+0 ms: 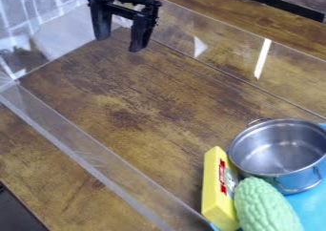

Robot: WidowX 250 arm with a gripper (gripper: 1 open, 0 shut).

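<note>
My black gripper (pixel 121 32) hangs at the top left over the far part of a wooden surface (pixel 140 111) edged with clear plastic walls. Its two downward parts stand apart, and I see nothing held between them, so the gripper is open. At the lower right are a steel pot (pixel 274 149), a yellow box (pixel 218 189) and a green corn-like object (pixel 266 208).
A blue surface (pixel 310 214) lies beneath the items at the lower right. The middle and left of the wooden surface are clear. Transparent walls (pixel 264 58) run along the back and left.
</note>
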